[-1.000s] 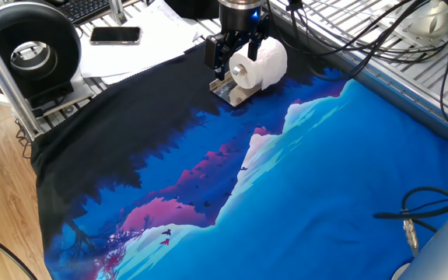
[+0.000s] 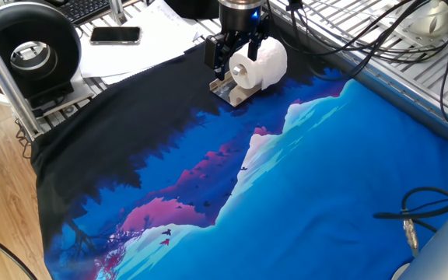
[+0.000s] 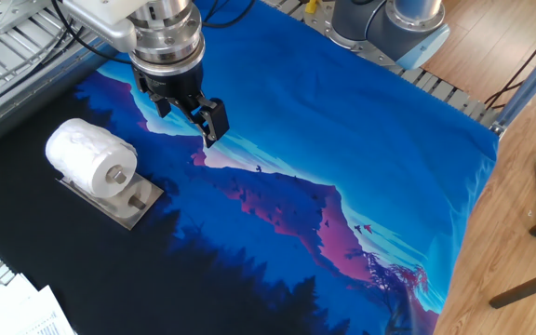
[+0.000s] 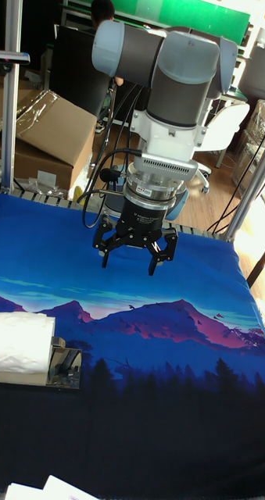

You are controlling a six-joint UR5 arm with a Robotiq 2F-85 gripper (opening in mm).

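Observation:
A white paper roll [image 3: 80, 154] sits on a shiny metal holder [image 3: 144, 207], its rod end poking out of the core. The same roll [image 4: 23, 341] and holder [image 4: 66, 371] are at the left edge in exterior view 3, partly cut off. My black gripper [image 4: 129, 262] points down above the cloth, its two fingers wide apart with nothing between them. In exterior view 2 the gripper [image 3: 185, 128] hangs to the upper right of the roll, clear of it. From exterior view 1, the gripper [image 2: 236, 65] overlaps the roll [image 2: 267, 64] and hides part of it.
A mountain-print cloth [image 2: 317, 187] covers the table, mostly bare. Papers [image 2: 142, 43] and a phone [image 2: 115, 35] lie past its dark edge, near a black ring-shaped object [image 2: 57, 35]. Cables [image 2: 372, 47] run along the rail. Another cable [image 2: 417, 204] rests near the robot base.

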